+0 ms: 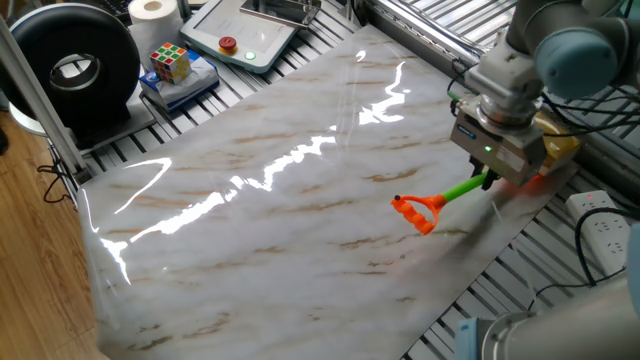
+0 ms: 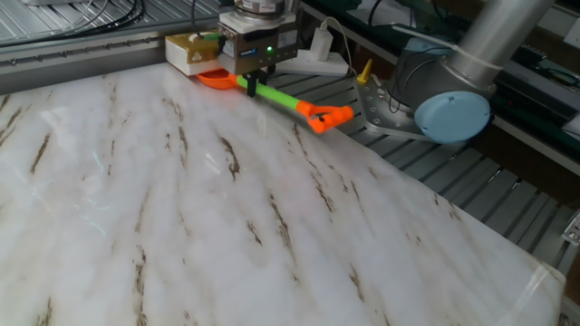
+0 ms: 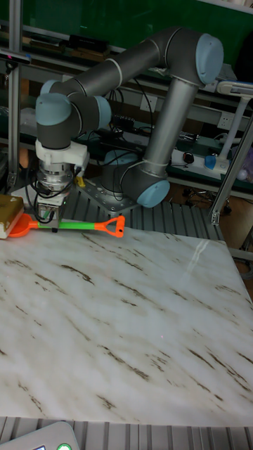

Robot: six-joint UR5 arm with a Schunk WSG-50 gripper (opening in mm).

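Note:
A toy shovel with a green shaft, an orange D-shaped handle and an orange scoop is gripped by its shaft. My gripper is shut on that shaft, near the scoop end. In exterior view 1 the gripper is at the right side of the marble-patterned table, and its body hides most of the scoop. From exterior view 3, the shovel lies roughly level along the table's far edge, with the handle pointing right. Whether it touches the surface I cannot tell.
A yellow-and-white box stands close beside the scoop. Beyond the edge lies a white power strip. A Rubik's cube on a blue-white packet and a teach pendant are off the table. The marble surface is otherwise clear.

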